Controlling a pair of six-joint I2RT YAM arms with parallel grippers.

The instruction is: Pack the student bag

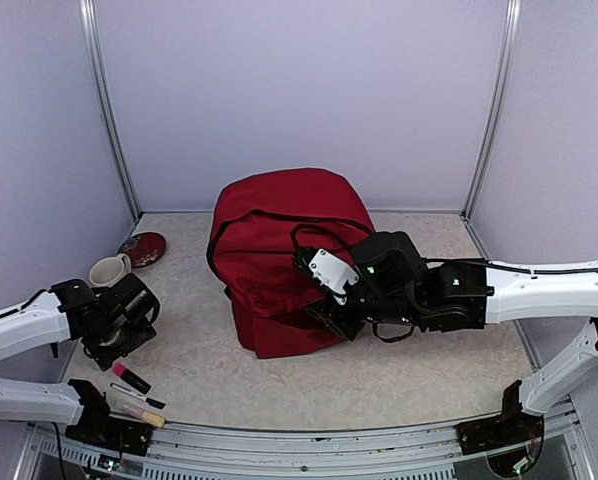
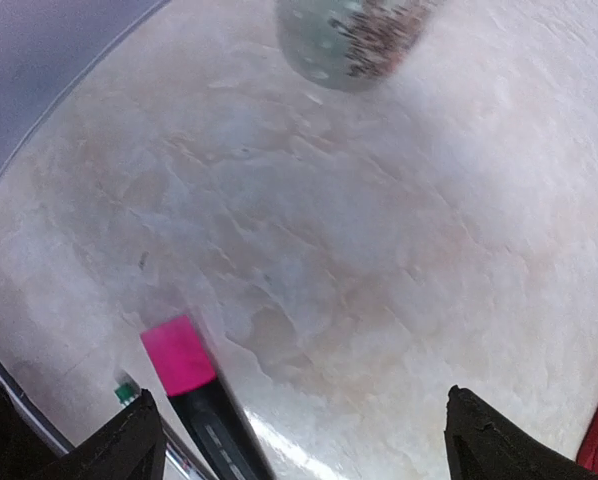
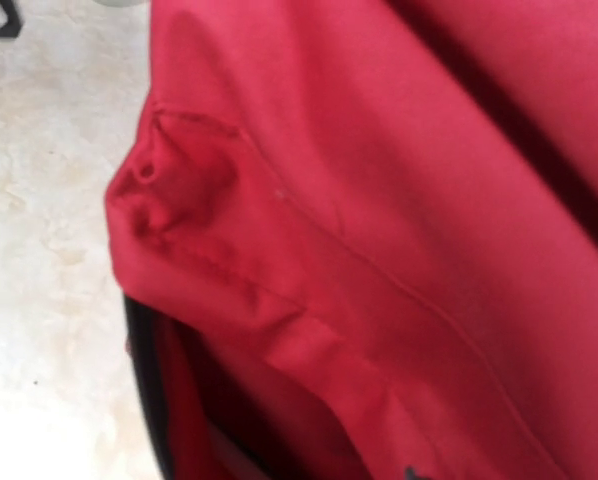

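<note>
A red backpack (image 1: pixel 279 220) fills the middle of the table, its lower pocket gaping in the right wrist view. My left gripper (image 1: pixel 114 340) hangs open over a pink-and-black marker (image 2: pixel 209 420), fingertips at the lower edge of its wrist view. Beside that marker lie a thin pen (image 1: pixel 139 398) and a pale stick-like item (image 1: pixel 144 414). My right gripper (image 1: pixel 329 305) is at the bag's front opening; its fingers are hidden in the top view and barely show in its wrist view.
A white mug (image 1: pixel 110 270) and a dark red round coaster (image 1: pixel 143 248) stand at the back left. The table (image 1: pixel 449 370) is bare at the front right. Side walls border the workspace.
</note>
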